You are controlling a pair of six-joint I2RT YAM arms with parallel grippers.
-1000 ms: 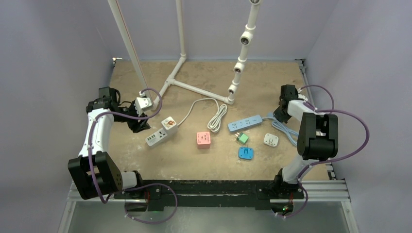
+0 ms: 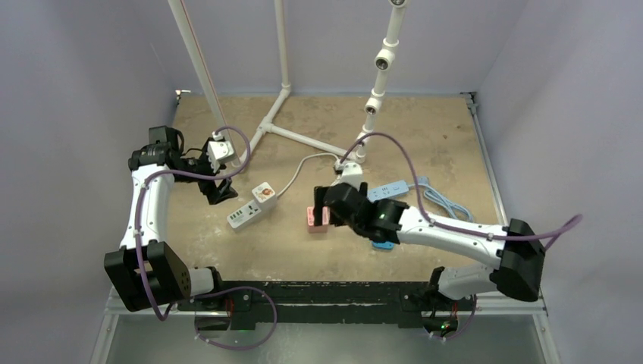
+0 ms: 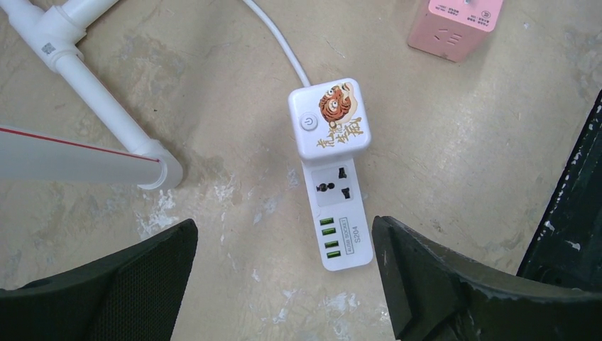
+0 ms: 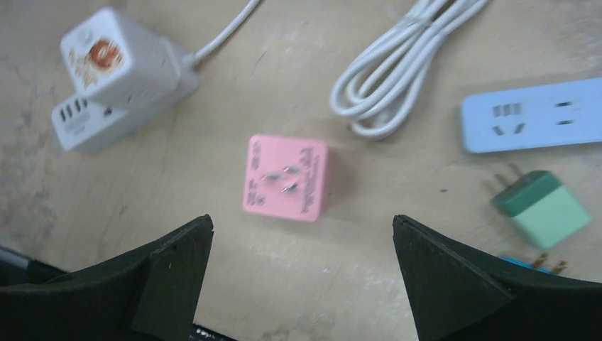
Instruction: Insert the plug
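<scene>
My right gripper is open over the pink cube plug [image 4: 284,177], which has its pins up, with nothing between its fingers. A green plug [image 4: 543,209] and a blue plug [image 4: 522,264] lie to its right, near a blue power strip [image 4: 532,117]. My left gripper hangs at the left side, fingers apart and empty, above a white power strip [image 3: 335,241] with a white cube [image 3: 330,124] at one end. In the top view the right gripper hides much of the centre objects.
White pipes [image 3: 99,99] stand at the back and left. A coiled white cable [image 4: 383,85] and a coiled blue cable [image 2: 455,208] lie on the table. The front middle and back right of the table are clear.
My right arm has swung from the right side to the middle, over the pink cube. The left arm has moved only slightly.
</scene>
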